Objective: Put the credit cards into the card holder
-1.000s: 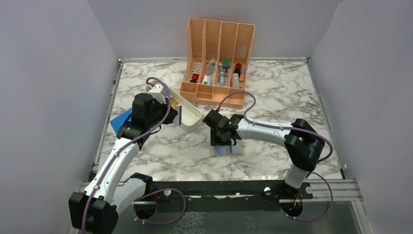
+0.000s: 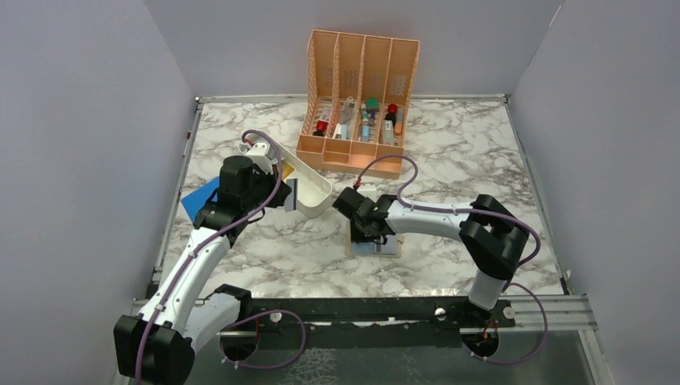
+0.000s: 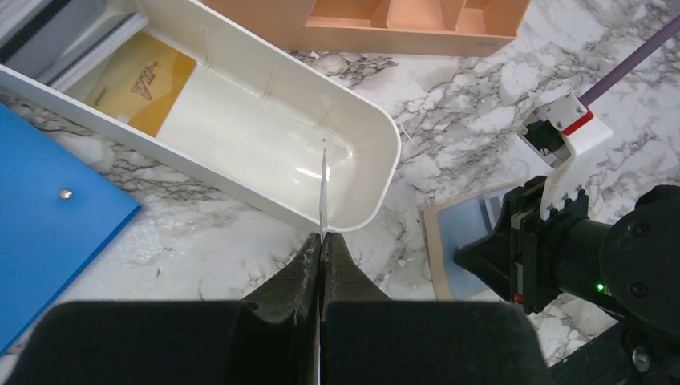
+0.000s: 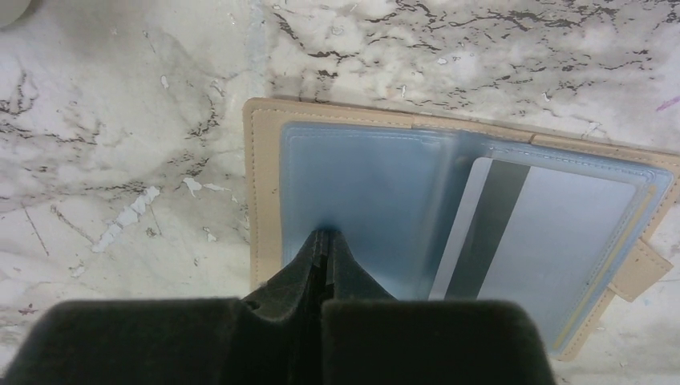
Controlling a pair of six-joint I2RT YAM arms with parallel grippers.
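The beige card holder (image 4: 265, 184) lies spread on the marble table, its clear bluish sleeves facing up. A white card with a dark stripe (image 4: 553, 208) sits in its right-hand sleeve. Over the empty left sleeve (image 4: 361, 176), my right gripper is shut with nothing between its fingers; the sleeve is flat beneath the tips. My left gripper is shut on a thin card (image 3: 324, 188), seen edge-on in the left wrist view and as a grey-white piece from the top. It is held near the white bin's end, left of the holder.
A white bin (image 3: 265, 120) holds a stack of cards (image 3: 88, 48) and a gold card (image 3: 144, 84). Beside it lies a blue board (image 3: 48, 216). The orange organizer (image 2: 361, 152) stands behind with small items. Marble is clear at the front.
The right wrist has dipped slightly. My right gripper closed at the card holder's empty left sleeve but caught none of it. The left arm holds its card almost still.
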